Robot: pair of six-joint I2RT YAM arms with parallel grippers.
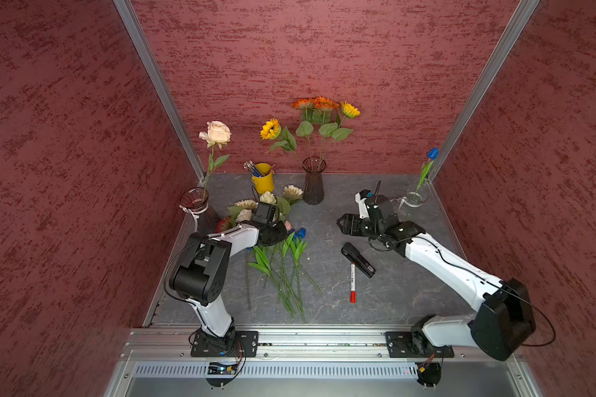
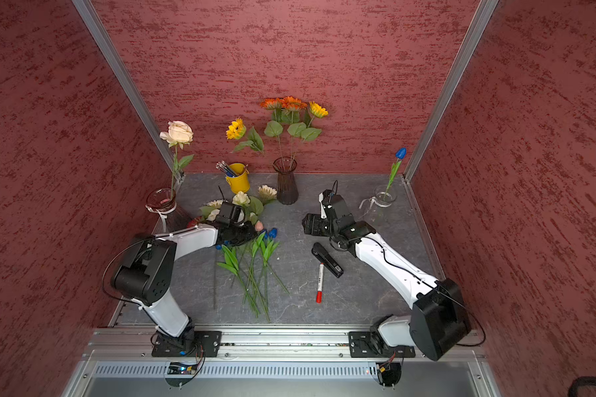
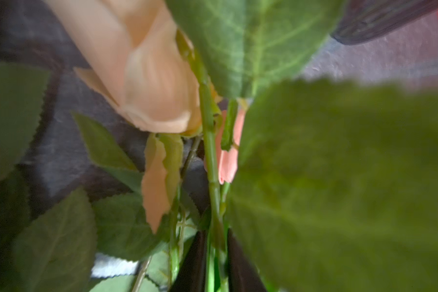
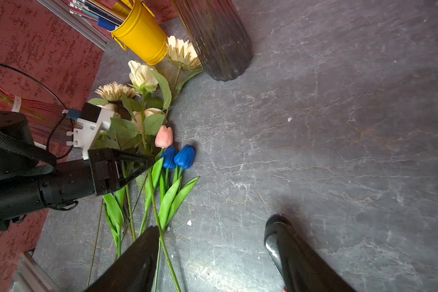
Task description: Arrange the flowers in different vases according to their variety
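Observation:
In the left wrist view, two green stems (image 3: 216, 243) run between the fingers of my left gripper; whether they are squeezed is unclear. A peach rose (image 3: 155, 82) and large leaves fill that view. Beside this gripper lie blue tulips (image 4: 185, 156), a pink tulip (image 4: 164, 137) and several cream flowers (image 4: 143, 77). My right gripper hangs open and empty over the table. A dark vase (image 1: 195, 201) at left holds a rose (image 1: 216, 133), the middle vase (image 1: 313, 182) sunflower-like blooms (image 1: 324, 104), and the clear right vase (image 1: 415, 198) a blue tulip (image 1: 432, 153).
A yellow bucket (image 1: 263, 178) of pencils stands near the back wall. On the table under my right arm lie a black stapler-like object (image 1: 357, 259) and a red-capped marker (image 1: 353, 284). Bare table lies between the flower pile and my right gripper.

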